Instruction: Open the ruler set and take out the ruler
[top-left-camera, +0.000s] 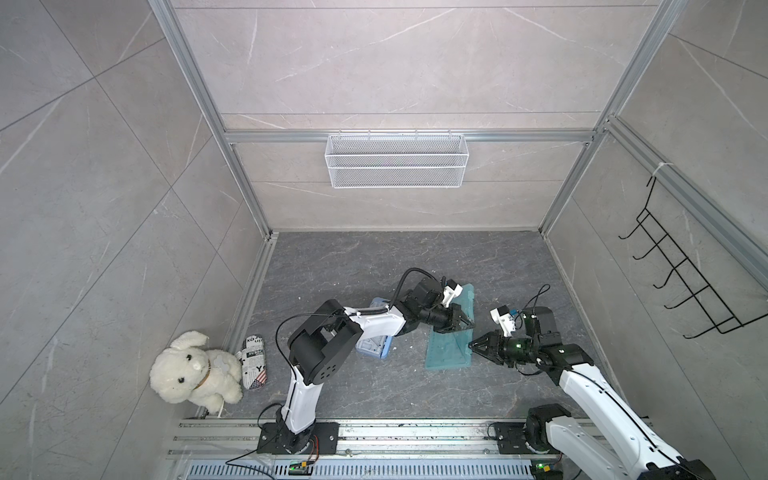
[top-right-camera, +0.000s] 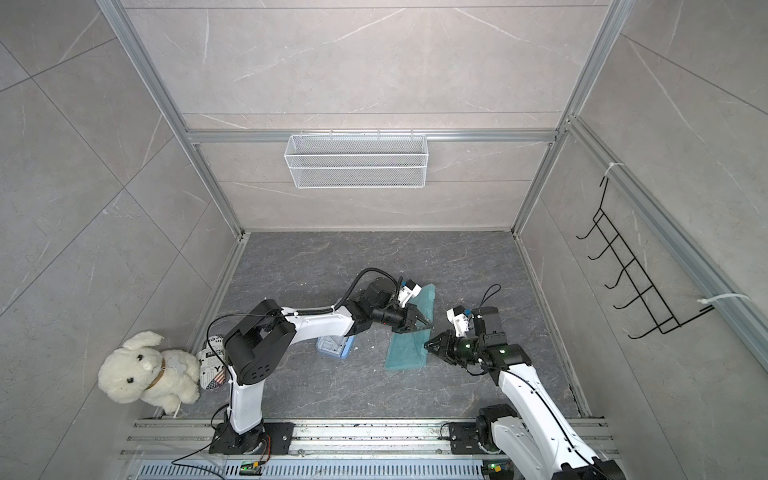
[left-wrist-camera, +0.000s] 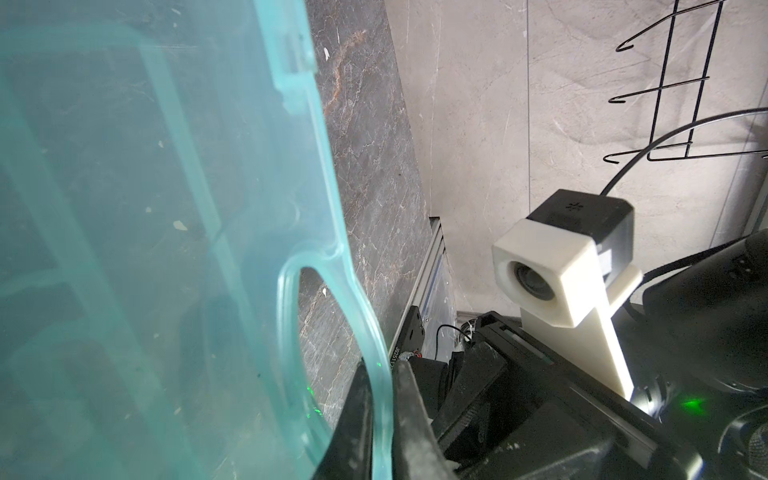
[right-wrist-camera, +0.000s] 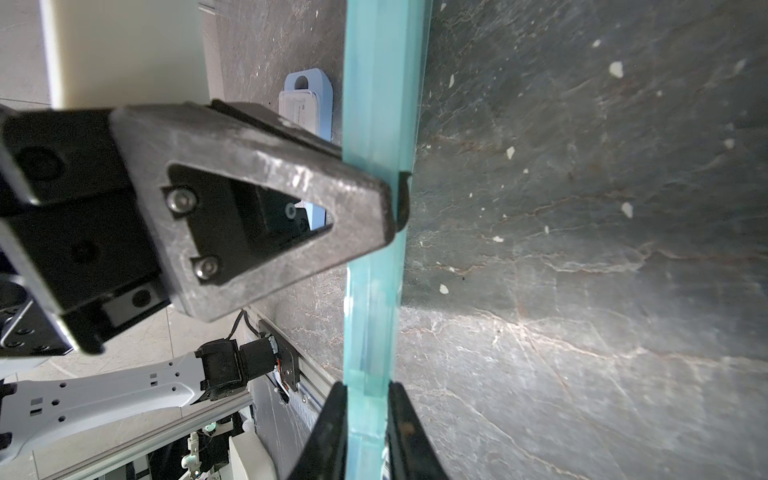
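Observation:
The ruler set is a flat translucent teal case (top-left-camera: 448, 352), held up between my two arms above the table. Pale straight bands show through its wall in the left wrist view, but I cannot tell whether they are rulers. My left gripper is shut on the case's looped handle (left-wrist-camera: 365, 320). From the other side, my right gripper has its fingers on either side of the narrow teal edge (right-wrist-camera: 374, 320). Whether they press on that edge cannot be told. In the right wrist view the case looks closed along this edge.
A small light-blue box (top-left-camera: 373, 346) lies on the table under the left arm. At the far left sit a white plush toy (top-left-camera: 196, 374) and a printed pouch (top-left-camera: 253, 361). A white mesh basket (top-left-camera: 397, 160) hangs on the back wall. Bare table surrounds the case.

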